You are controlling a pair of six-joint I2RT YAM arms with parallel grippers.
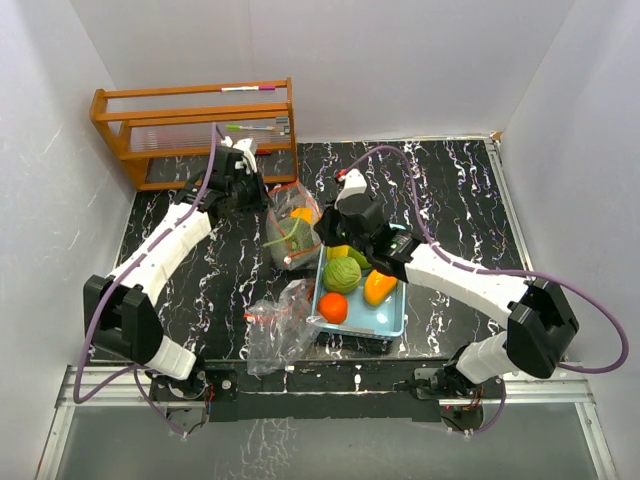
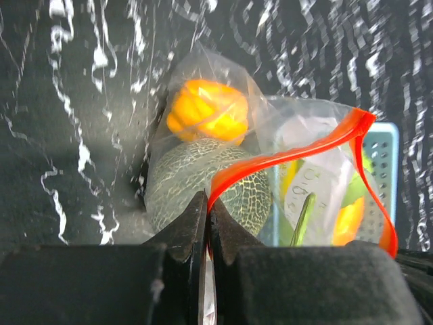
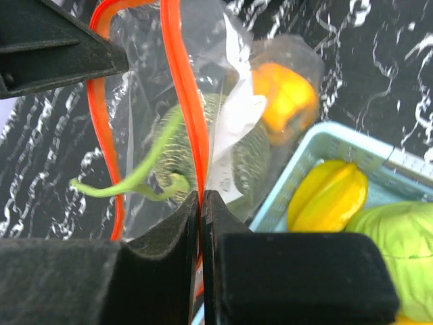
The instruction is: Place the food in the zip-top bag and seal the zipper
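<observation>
A clear zip top bag [image 1: 287,220] with an orange-red rim hangs between my two arms. My left gripper is shut with the bag's rim between its fingertips. On the opposite side my right gripper is shut on the rim too, and the mouth gapes between them. Inside the bag lie an orange-yellow pepper-like food [image 2: 210,110] and a netted melon-like food [image 2: 203,177]. A green stem-like food [image 3: 145,169] leans in the mouth, with its end sticking out past the rim in the right wrist view.
A blue basket [image 1: 392,333] holds a green cabbage [image 1: 342,275], an orange fruit [image 1: 333,307] and a yellow-orange pepper [image 1: 379,288]. Another clear bag [image 1: 275,335] lies flat left of it. A wooden rack [image 1: 200,112] stands at the back left.
</observation>
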